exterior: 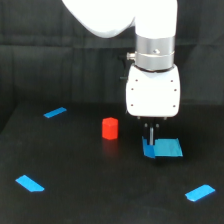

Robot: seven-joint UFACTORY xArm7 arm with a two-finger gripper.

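Note:
The white arm ends in a gripper (151,133) held low at the centre right, its fingertips just over a small blue object (148,150) standing by a light blue square (170,148). I cannot tell whether the fingers are open, shut or around the blue object. To their left a red block (110,129) stands on the black table.
Blue tape strips (29,183) lie at the front left, front right (200,192) and back left (55,112). The black table is otherwise clear in front and to the left. A dark backdrop closes off the back.

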